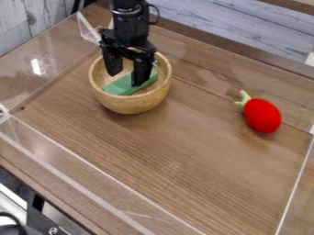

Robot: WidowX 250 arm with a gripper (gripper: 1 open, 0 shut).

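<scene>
A wooden bowl (128, 100) sits on the table in the upper left of the camera view, with a green object (125, 85) lying inside it. My black gripper (127, 70) reaches down into the bowl from above, its fingers around or just over the green object. Whether they touch it or hold it is hard to tell.
A red object with a green top (260, 115), like a toy vegetable, lies at the right. The wooden table (172, 174) is bare across the front and middle. Pale walls or edges bound it at back and left.
</scene>
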